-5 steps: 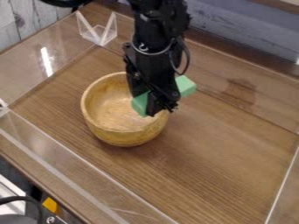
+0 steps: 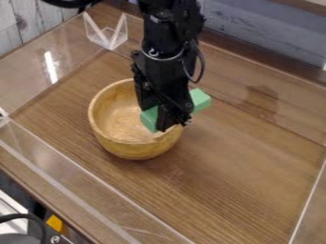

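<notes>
My black gripper point(image 2: 166, 101) hangs from the top centre, shut on a green block point(image 2: 196, 101) that shows on both sides of its fingers. It is over the right part of a round yellow wooden bowl point(image 2: 121, 133) on the wooden table. The block's lower part sits at or inside the bowl's rim; whether it touches the bowl cannot be told.
A clear plastic object point(image 2: 106, 33) stands at the back left. The table point(image 2: 242, 181) is bare to the right and front. A pale wall point(image 2: 268, 38) runs along the back, and the table's edge crosses the lower left.
The gripper and green block have shifted very slightly left and down over the last second. The bowl looks unmoved.
</notes>
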